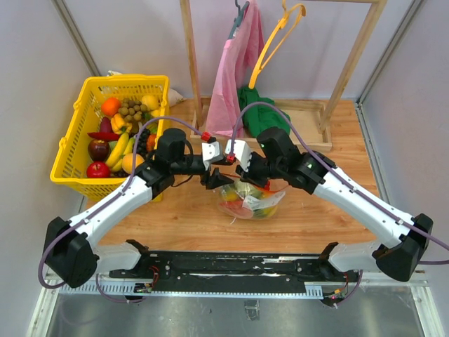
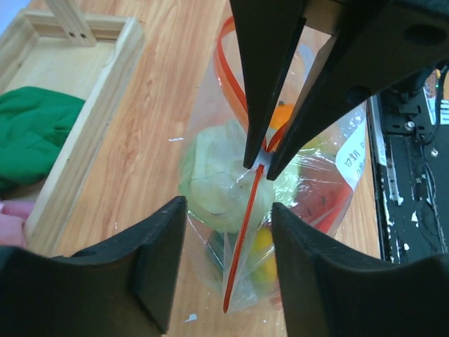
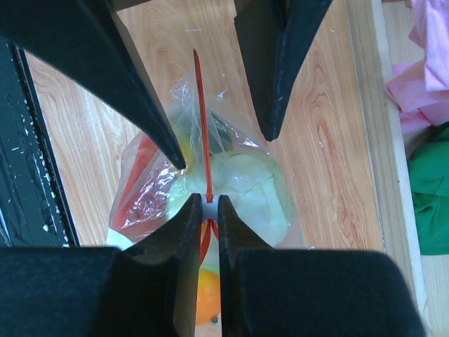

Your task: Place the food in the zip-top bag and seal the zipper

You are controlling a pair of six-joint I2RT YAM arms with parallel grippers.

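Note:
The clear zip top bag (image 1: 249, 203) lies on the table, holding a pale green vegetable and red, yellow and orange food, with a red zipper line along its top. In the right wrist view my right gripper is shut on the small pale zipper slider. My left gripper is open around the bag's end, its fingers either side of the red zipper line, which runs free between them; it faces the right gripper closely.
A yellow basket (image 1: 70, 140) of fruit and vegetables stands at the left. Behind the bag, a wooden rack (image 1: 313, 116) holds pink cloth (image 1: 224, 98) and green cloth (image 1: 269, 119). The table's front is clear.

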